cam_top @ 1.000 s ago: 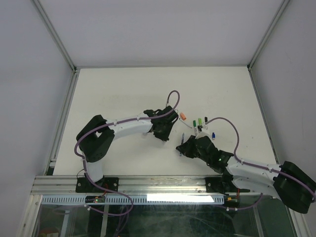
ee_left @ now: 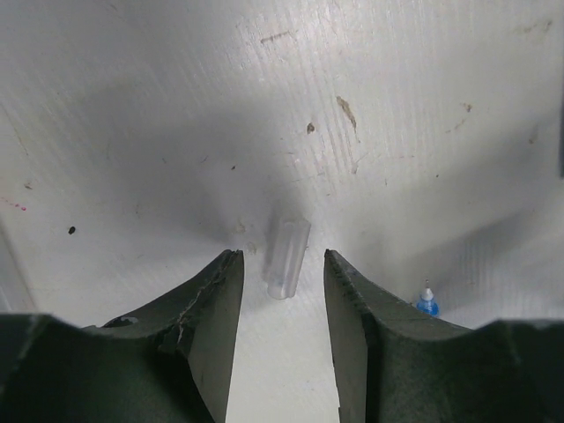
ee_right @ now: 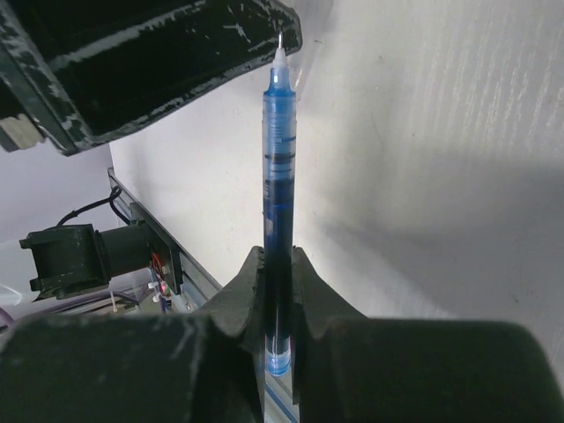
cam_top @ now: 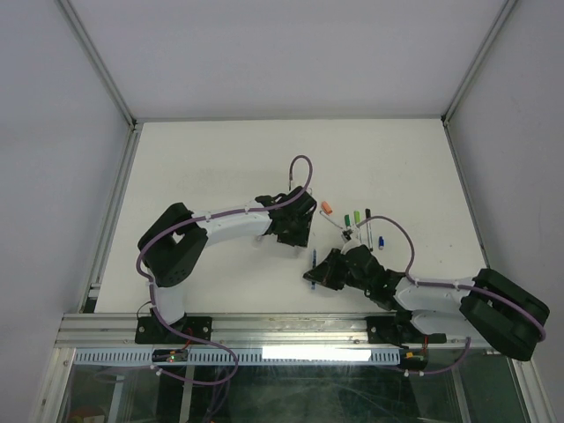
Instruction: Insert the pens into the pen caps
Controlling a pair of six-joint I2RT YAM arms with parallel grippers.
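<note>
In the top view my right gripper (cam_top: 315, 275) holds a blue pen upright at the front middle; the right wrist view shows the blue pen (ee_right: 278, 159) between its fingers, tip up. My left gripper (cam_top: 295, 238) is just above and left of it. In the left wrist view the left gripper has its fingers apart over a clear cap (ee_left: 287, 257) lying on the white surface, with a small blue pen tip (ee_left: 426, 300) to the lower right.
More markers and caps lie right of centre, including an orange piece (cam_top: 326, 207), green caps (cam_top: 356, 217) and a small blue cap (cam_top: 381, 242). The back and left of the white board (cam_top: 203, 159) are clear.
My right gripper has moved left and slightly toward the front with the blue pen. The left arm has shifted a little toward the right and back.
</note>
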